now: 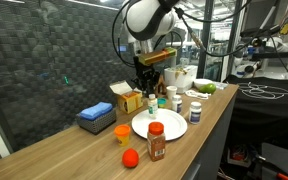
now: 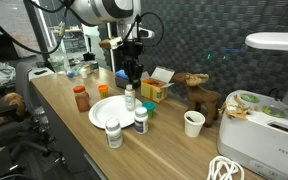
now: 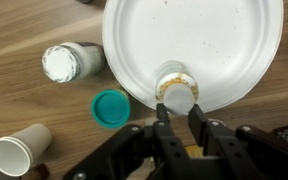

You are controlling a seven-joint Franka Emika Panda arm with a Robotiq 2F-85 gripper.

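A small white bottle point(image 1: 152, 107) is upright over the far part of the white plate point(image 1: 170, 124). My gripper is shut on its white-capped top, coming from above. In exterior view 2 the bottle point(image 2: 129, 100) shows below the dark fingers, over the plate's rim area point(image 2: 103, 117). Seen from the wrist, the bottle's cap point(image 3: 178, 97) sits at the fingertips, with the plate point(image 3: 199, 30) beneath. Whether the bottle's base touches the plate cannot be told. The plate is otherwise empty.
Beside the plate stand white bottles point(image 2: 114, 134), a green cup point(image 3: 110, 108) and a white cup point(image 2: 194, 124). An orange cup point(image 1: 122, 134), a red-capped jar point(image 1: 156, 142) and a tomato point(image 1: 130, 158) are nearby. An open box point(image 2: 156, 84) stands behind.
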